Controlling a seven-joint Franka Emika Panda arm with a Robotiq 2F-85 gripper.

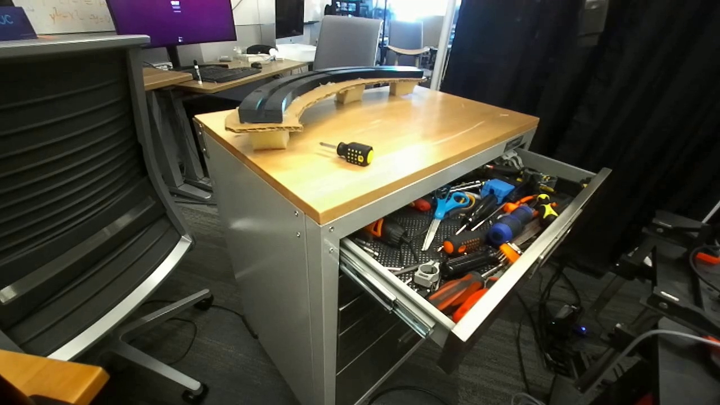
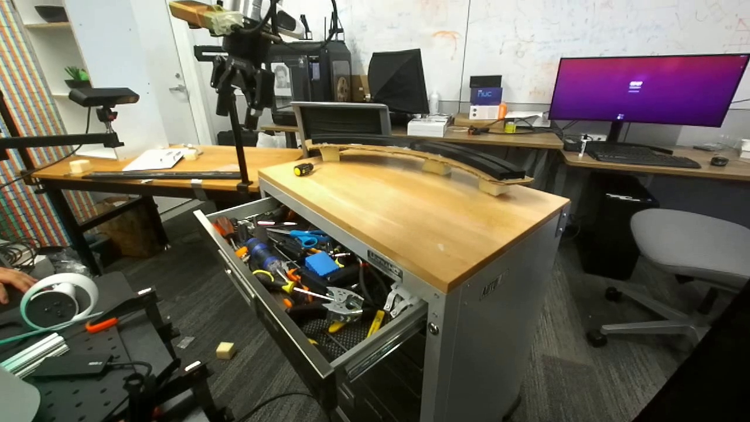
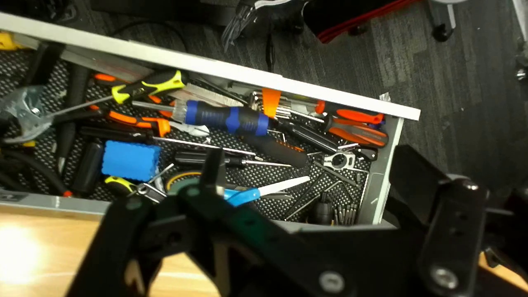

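In the second exterior view my gripper (image 2: 239,116) hangs in the air at the upper left, well above the cabinet. Its fingers stand wide apart in the wrist view, with no object held between the fingers. Below lies a pulled-out drawer (image 1: 526,266) full of tools. Blue-handled scissors (image 3: 242,196), a blue-and-black screwdriver handle (image 3: 227,117) and a blue block (image 3: 130,160) lie among them. On the wooden cabinet top (image 1: 418,142) rests a stubby black-and-yellow screwdriver (image 1: 355,153), lying on its side.
A curved black track (image 1: 324,84) on cardboard and foam blocks takes up the back of the cabinet top. Most of the wood in front of it is bare. The drawer's front wall (image 3: 198,62) stands up along the tools' outer side. An office chair (image 1: 88,189) is close by.
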